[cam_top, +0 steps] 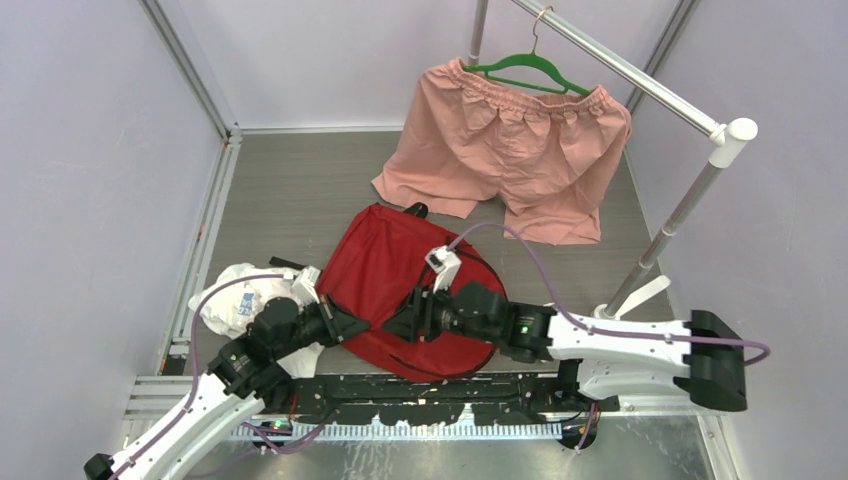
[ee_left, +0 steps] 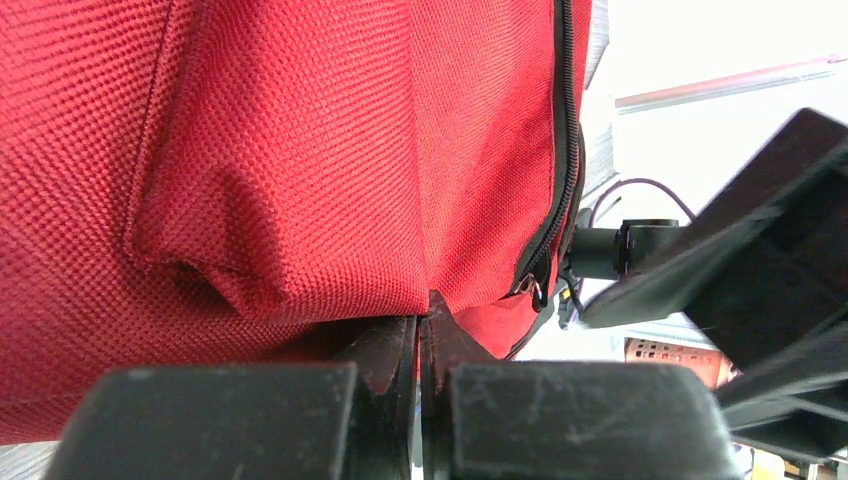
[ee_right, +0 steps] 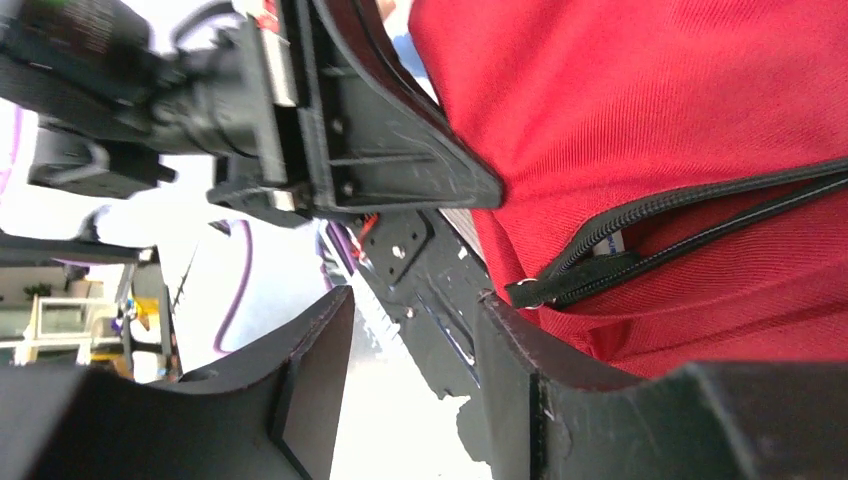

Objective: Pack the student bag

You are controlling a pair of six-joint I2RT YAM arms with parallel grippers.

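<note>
The red bag lies on the floor, its black zipper along one edge. My left gripper is shut at the bag's left side, with red fabric pinched at its fingertips. My right gripper stands open just right of it, over the bag. In the right wrist view the zipper pull lies just beyond its fingertips, and nothing is between them.
A white bundled cloth lies left of the bag. Pink shorts hang from a green hanger on a rail behind. The rack's post stands to the right. Bare floor shows at the back left.
</note>
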